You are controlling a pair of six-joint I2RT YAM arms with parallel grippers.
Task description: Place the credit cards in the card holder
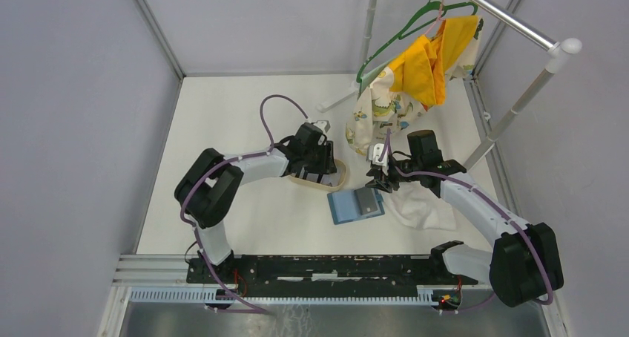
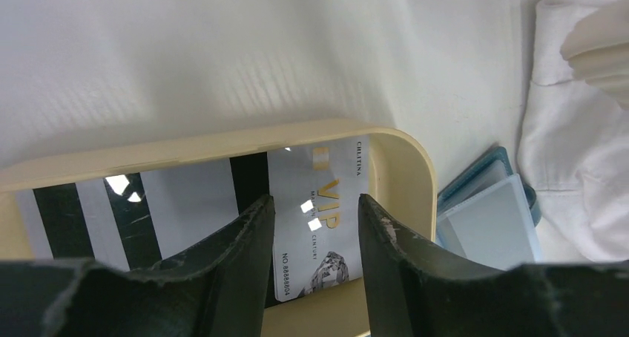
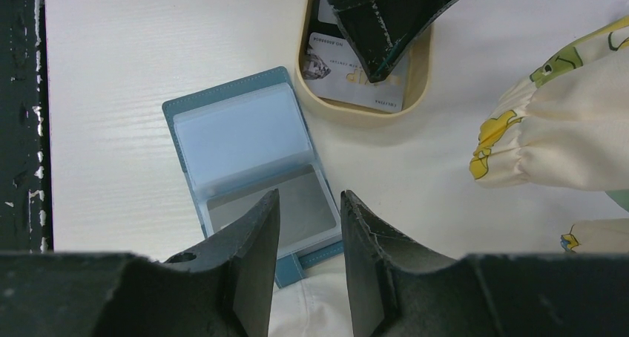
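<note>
Several silver-grey credit cards with black stripes overlap in an oval cream tray. The rightmost card, marked VIP, shows most of its face in the left wrist view. My left gripper stands open over that card, one finger to each side of it in the picture. Flat on the table, right of the tray and nearer the front, lies the opened blue card holder with clear pockets. The right gripper is above the holder, its fingers apart and nothing between them.
The cream tray has a raised wall around the cards. A white cloth lies right of the holder. Patterned fabric and a yellow cloth hang from a rack at the back right. The table's left side is clear.
</note>
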